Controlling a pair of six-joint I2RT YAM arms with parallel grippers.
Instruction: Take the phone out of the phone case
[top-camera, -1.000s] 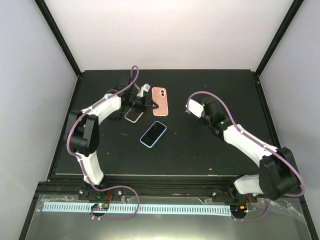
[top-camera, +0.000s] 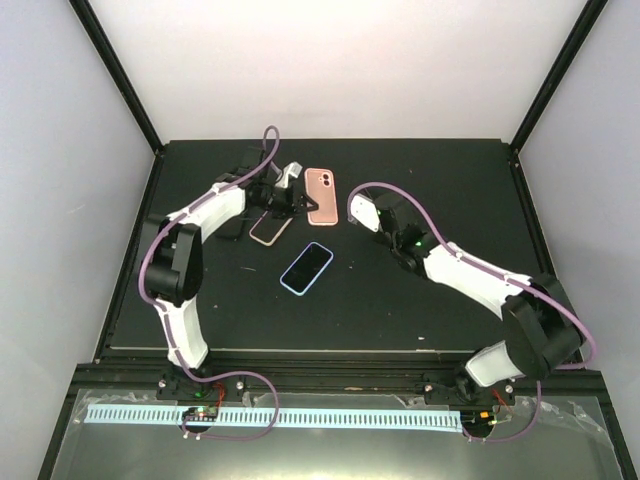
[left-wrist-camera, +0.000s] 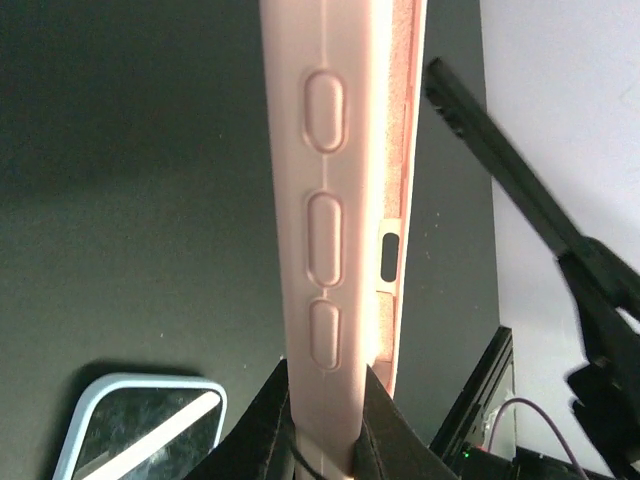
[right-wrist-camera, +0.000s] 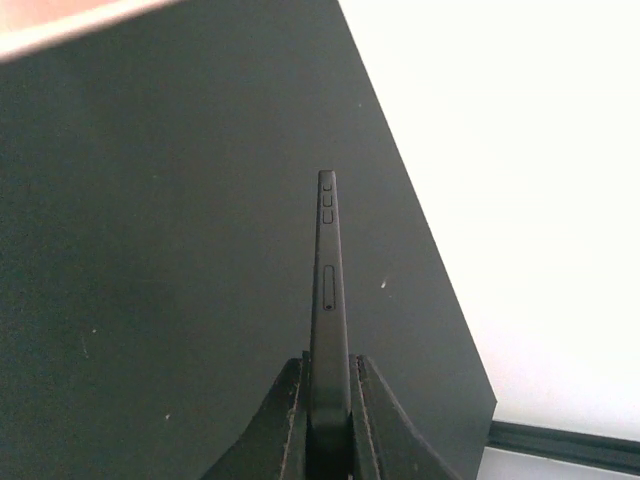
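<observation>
The pink phone case (top-camera: 321, 195), with its camera cutout facing up in the top view, is held by my left gripper. Up close in the left wrist view, that gripper is shut on the long edge of the case (left-wrist-camera: 325, 240), and the visible part of the inside looks empty. My right gripper is shut on a thin black phone (right-wrist-camera: 329, 270), seen edge-on with its side buttons showing. That phone (left-wrist-camera: 500, 160) also appears as a dark bar right of the case, apart from it. From above, the right arm's wrist hides most of it.
A blue-edged phone (top-camera: 306, 268) lies on the black table, in front of the case. Another pink-edged phone (top-camera: 268, 229) sits partly under the left arm. The front and right of the table (top-camera: 370, 325) are bare.
A second ago the right arm was farther right; it swung left toward the case. The case moved slightly up in the top view, still in my left gripper.
</observation>
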